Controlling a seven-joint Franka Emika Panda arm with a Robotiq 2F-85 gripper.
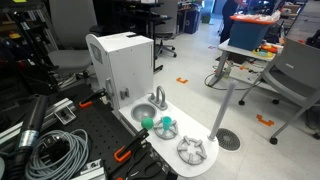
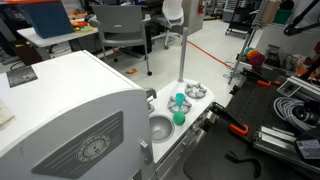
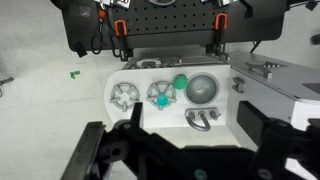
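In the wrist view my gripper is open above the toy kitchen's white counter, nothing between its dark fingers. A green round thing lies between the burners and the sink. A smaller teal thing rests on one of two grey burners. The grey sink basin has a faucet beside it. Exterior view 1 shows the green thing close to the teal one. Neither exterior view shows the gripper clearly.
A white cabinet stands at one end of the counter. At the other end rises a thin upright post. Orange clamps grip the dark table edge, where a coiled cable lies. Bare floor surrounds the counter's far side.
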